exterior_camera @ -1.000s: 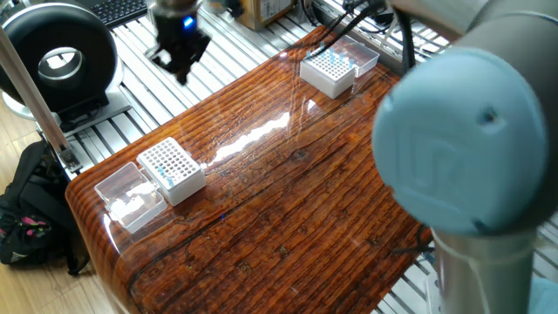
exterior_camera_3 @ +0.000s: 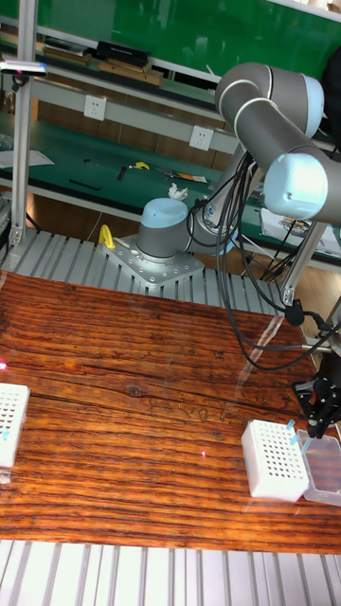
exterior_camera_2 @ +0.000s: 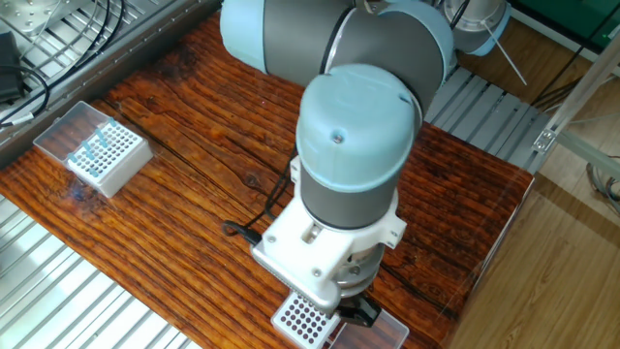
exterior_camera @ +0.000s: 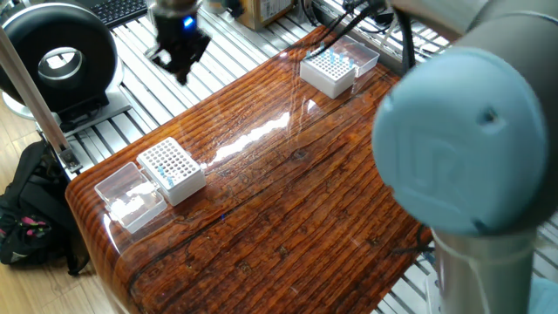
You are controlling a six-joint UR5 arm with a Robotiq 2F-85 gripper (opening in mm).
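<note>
Two white pipette-tip racks with clear open lids are on the wooden table. One rack (exterior_camera: 174, 172) is at the left in exterior view 1, holding a few blue tips (exterior_camera: 164, 174) in one corner. The other rack (exterior_camera: 328, 73) stands at the far right end, also with blue tips in it. High in that view hangs my black gripper (exterior_camera: 181, 78), pointing down and blurred. In exterior view 3 the gripper (exterior_camera_3: 314, 430) shows above the right-hand rack (exterior_camera_3: 274, 461), on its lid (exterior_camera_3: 321, 467) side. Whether its fingers are open or shut is unclear.
The middle of the wooden table (exterior_camera: 288, 192) is clear. Loose cables (exterior_camera_3: 247, 293) hang from my arm. A black ring-shaped device (exterior_camera: 61, 65) stands on the slatted surface at the left, and a backpack (exterior_camera: 39, 205) is on the floor.
</note>
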